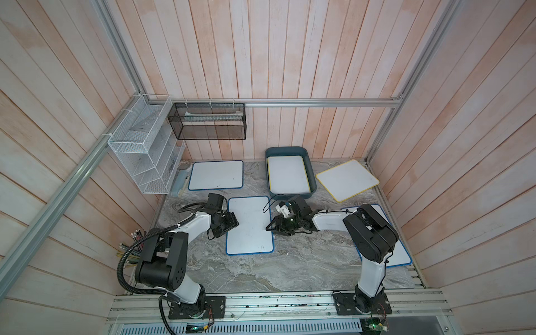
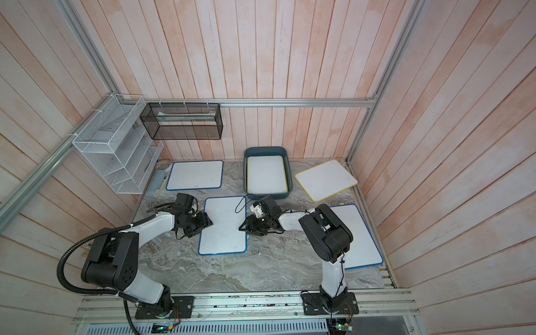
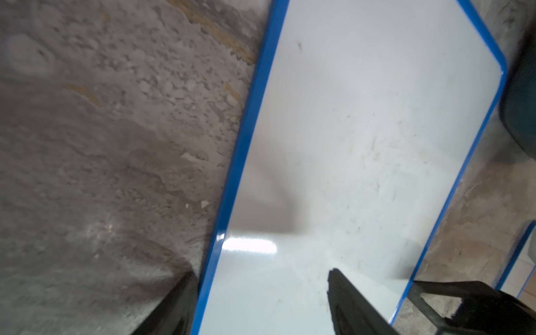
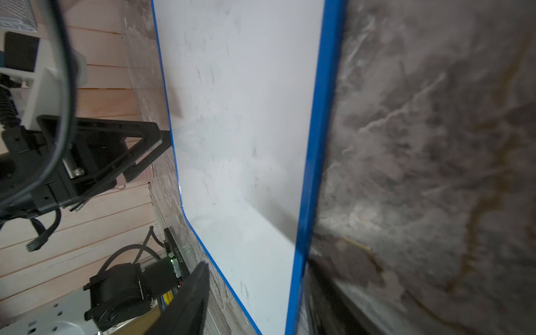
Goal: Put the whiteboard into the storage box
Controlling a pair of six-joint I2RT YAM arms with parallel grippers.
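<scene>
A blue-edged whiteboard (image 1: 249, 226) lies flat on the marble-patterned table between my two grippers. My left gripper is open at its left edge; one finger (image 3: 179, 306) shows outside the blue rim, the other over the white face. On the opposite edge my right gripper is open too, with one finger (image 4: 192, 298) above the face and the other close against the rim's outer side. Behind the board stands the dark teal storage box (image 1: 307, 170), holding a yellow-edged whiteboard (image 1: 288, 174).
Another blue-edged whiteboard (image 1: 216, 175) lies at the back left. A yellow-edged one (image 1: 347, 179) is right of the box, and a further blue-edged board (image 2: 357, 234) lies partly behind the right arm. A black wire basket (image 1: 207, 121) hangs on the back rail. The front table is clear.
</scene>
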